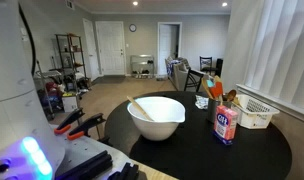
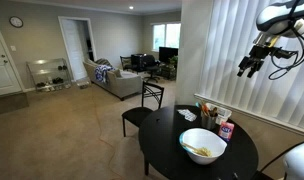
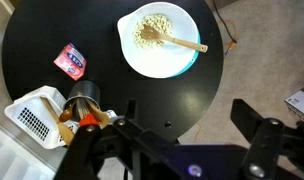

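A white bowl [image 3: 154,62] with pale pieces in it stands on the dark round table. A wooden spoon [image 3: 177,41] lies in it, its handle resting over the rim. High above the tabletop in the second exterior view hangs my gripper [image 2: 250,71]. Its dark fingers are spread wide in the wrist view, with only table and floor showing between them; the gripper is open and touches nothing. The bowl [image 1: 155,118] is also plain to see in the first exterior view.
Beside the bowl stand a red and blue package [image 1: 225,122], a dark holder [image 3: 84,98] full of utensils and a white basket [image 3: 35,121]. The black table [image 1: 182,154] has bare room around the bowl. A chair [image 2: 146,100] stands near its edge.
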